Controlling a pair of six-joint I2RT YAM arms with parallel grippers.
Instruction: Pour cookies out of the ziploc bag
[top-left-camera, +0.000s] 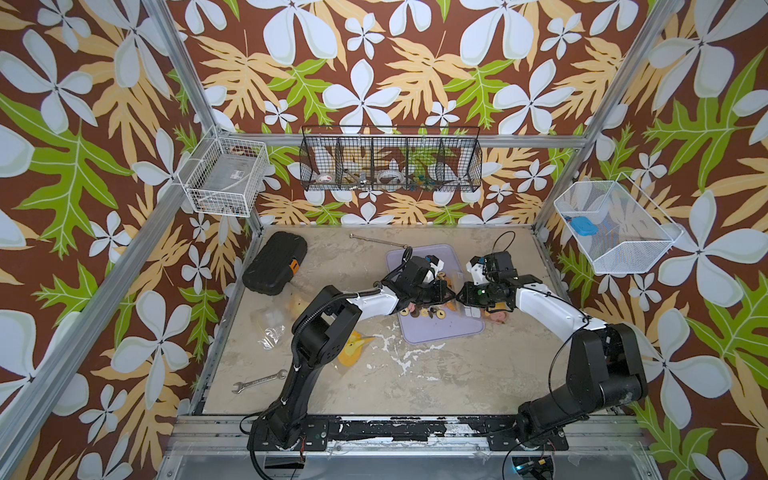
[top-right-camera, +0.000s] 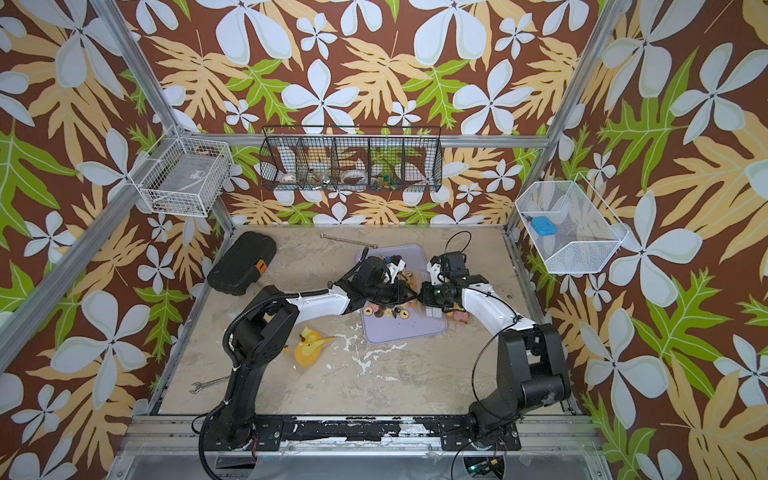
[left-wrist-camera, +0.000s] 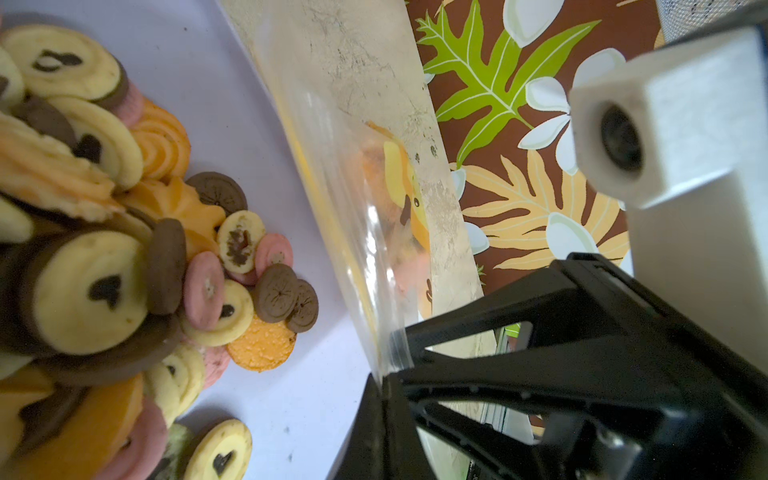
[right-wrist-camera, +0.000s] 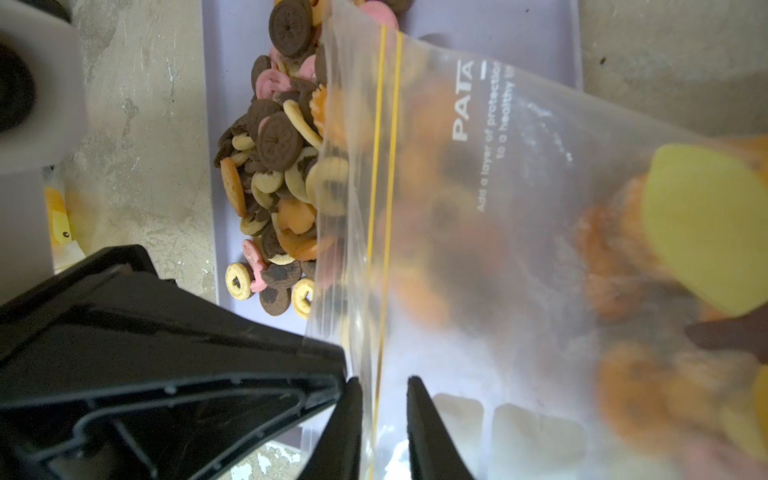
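A clear ziploc bag (right-wrist-camera: 512, 264) with a yellow zip line and cookies inside lies across the right side of the lavender tray (top-left-camera: 432, 329). Its open edge faces a heap of loose cookies (right-wrist-camera: 276, 144) on the tray. My left gripper is shut on a thin edge of the bag film (left-wrist-camera: 344, 200). My right gripper is part open, its fingertips either side of the bag's zip edge, not closed on it. In the top left view both grippers nearly meet above the tray, hiding the bag's mouth.
A second empty-looking clear bag (top-left-camera: 270, 329) and a yellow print bag (top-left-camera: 352, 349) lie left of the tray. A black case (top-left-camera: 274, 262) and wrenches (top-left-camera: 260, 381) rest on the table. The front right of the table is clear.
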